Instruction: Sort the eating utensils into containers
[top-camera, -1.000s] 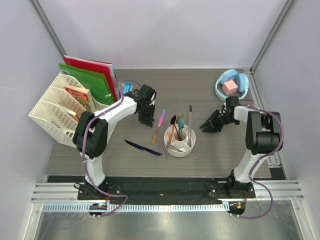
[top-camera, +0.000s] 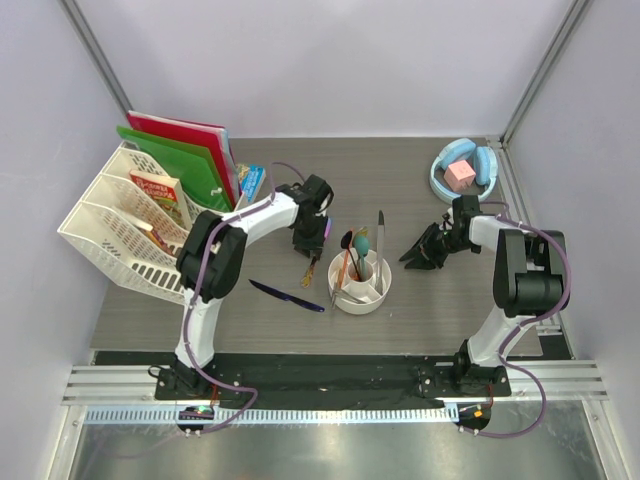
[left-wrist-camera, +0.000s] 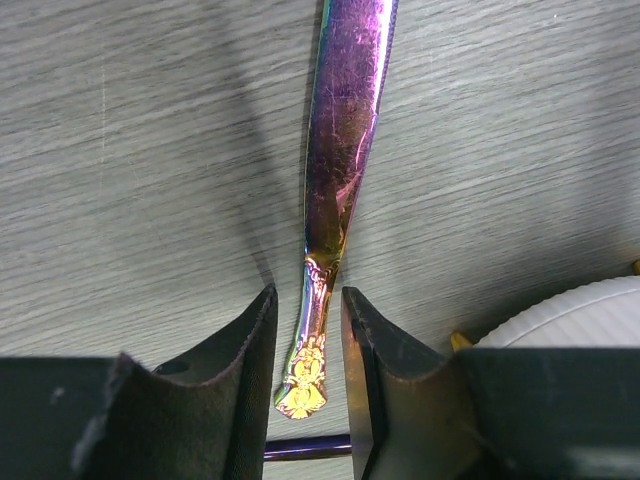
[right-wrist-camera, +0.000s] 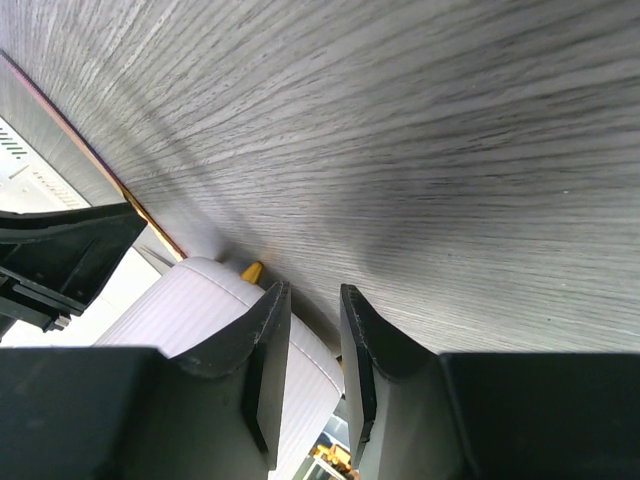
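An iridescent purple knife with a gold patterned handle (left-wrist-camera: 337, 170) lies on the table. My left gripper is over its handle end, fingers apart on either side of the handle, not closed on it. A dark blue knife (top-camera: 287, 295) rests on the table nearer the front; part of it shows at the bottom of the left wrist view. The white round container (top-camera: 360, 303) at the centre holds several utensils, among them a teal spoon (top-camera: 362, 243), a dark spoon (top-camera: 347, 240) and a silver knife (top-camera: 380, 250). My right gripper stands open above bare table, right of the container.
A cream slatted rack (top-camera: 125, 250) with books and folders stands at the left. Blue headphones (top-camera: 484, 167) and a pink cube (top-camera: 460, 176) sit at the back right. The back middle of the table is clear.
My left gripper has moved right, from beside the iridescent knife to over it, and now hides part of it in the top view. The right arm has barely shifted.
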